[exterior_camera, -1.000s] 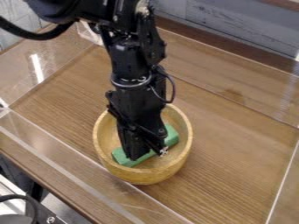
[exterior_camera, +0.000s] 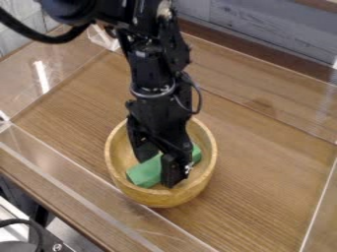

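Note:
The black robot arm reaches down from the top of the view, and its gripper is lowered into a round yellow bowl in the lower middle, open, over a green object lying in the bowl. The black fingers hide part of the green object. Whether they touch it I cannot tell.
A wooden tabletop surrounds the bowl, with free room to the right and left. A pale wall runs along the back right. Black cables lie at the lower left, and a small white object is at the top left.
My gripper has shifted lower into the bowl, now covering more of the green object. The bowl looks about where it was.

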